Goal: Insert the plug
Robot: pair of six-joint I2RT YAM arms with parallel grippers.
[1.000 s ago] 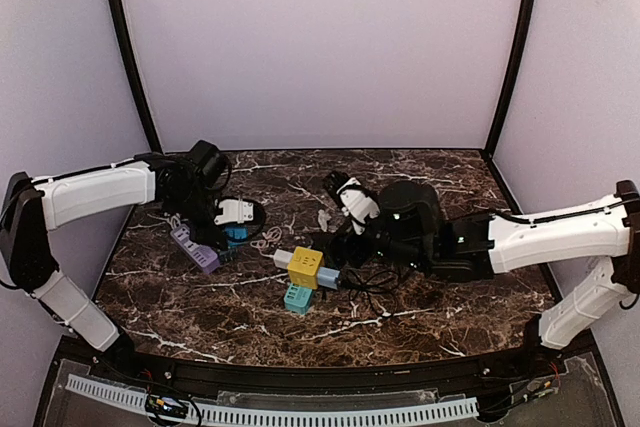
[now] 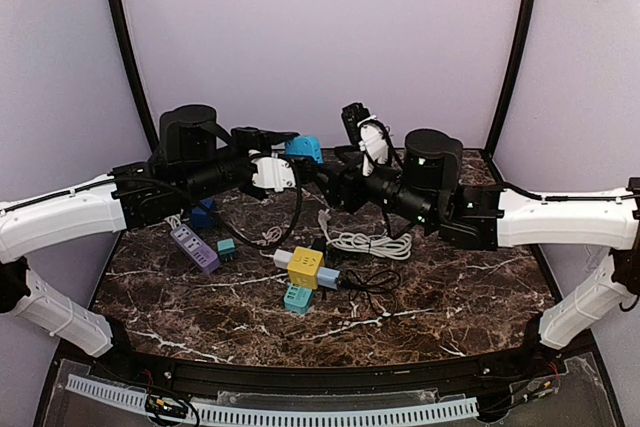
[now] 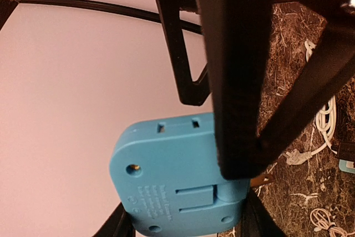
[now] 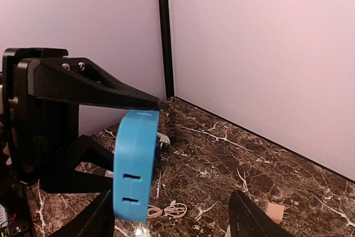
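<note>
High above the table, a blue socket block [image 2: 303,149] is held by my left gripper, shut on it; in the left wrist view its face shows small holes and raised slots. My right gripper faces it from the right, fingers apart, the block [image 4: 134,159] beside its near finger; whether it touches cannot be told. In the top view the two grippers nearly meet.
On the marble table [image 2: 440,317] stand a purple power strip [image 2: 195,247], a yellow cube socket [image 2: 305,265], teal blocks [image 2: 297,298] and coiled white cables [image 2: 365,245]. The front and back right of the table are mostly clear.
My left gripper has risen from the table's left with the blue block and moved right to the middle. My right gripper has risen and moved slightly toward the back.
</note>
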